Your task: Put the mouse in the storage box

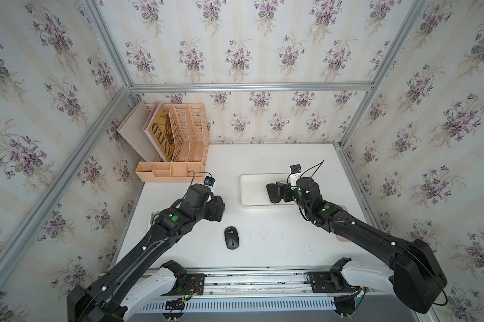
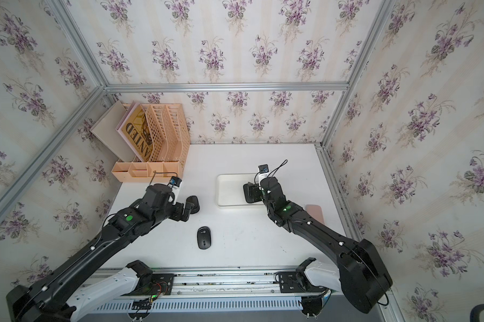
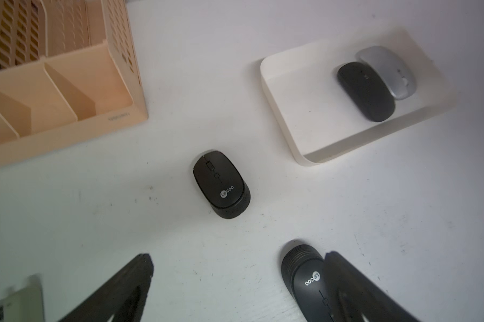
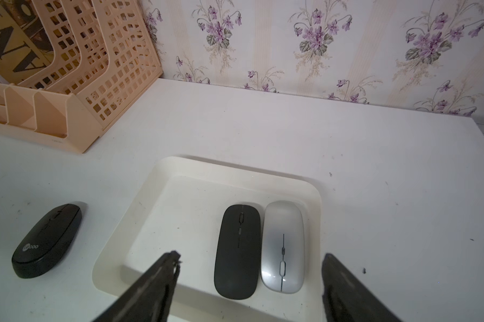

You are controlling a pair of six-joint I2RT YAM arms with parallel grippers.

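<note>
The white storage box (image 4: 177,214) holds a black mouse (image 4: 237,252) and a silver mouse (image 4: 282,247), side by side. Outside it, on the table, lie two more black mice, one (image 3: 220,182) left of the box, another (image 1: 231,237) nearer the front edge. My left gripper (image 1: 215,208) hangs open over the table near these two, its fingers empty in the left wrist view. My right gripper (image 2: 252,189) is raised at the box's front right, its fingers apart with nothing between them, facing the two boxed mice.
A peach file organizer (image 1: 170,169) with folders stands at the back left. A pink pad (image 2: 314,212) lies at the right, and a pale object (image 3: 16,306) at the left edge. The back middle and front right of the table are clear.
</note>
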